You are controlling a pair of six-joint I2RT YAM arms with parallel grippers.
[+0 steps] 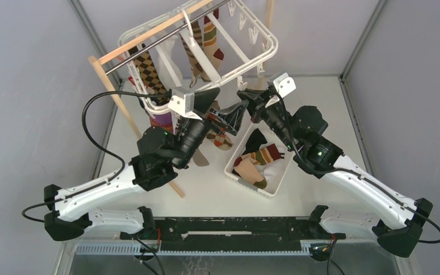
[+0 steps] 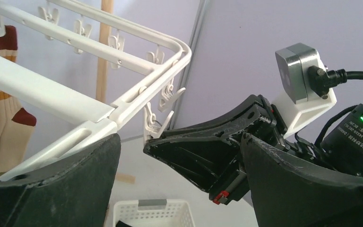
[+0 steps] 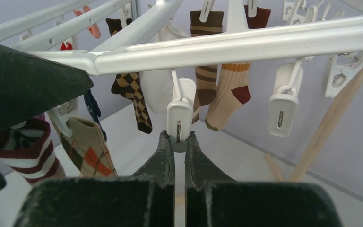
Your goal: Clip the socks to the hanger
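Observation:
The white hanger (image 1: pixel 240 54) carries socks on clips, among them a striped cream sock (image 3: pixel 227 99) and an argyle sock (image 3: pixel 87 146). At the hanger's front right corner my right gripper is shut on a white clip (image 3: pixel 179 113), which hangs from the rail with no sock in it. My left gripper is open just below and left of that corner, facing the right gripper, with nothing seen between its fingers.
A white bin (image 1: pixel 229 171) with loose socks sits on the table below the grippers. Wooden stand posts (image 1: pixel 129 120) hold the hanger. The table's right side is clear.

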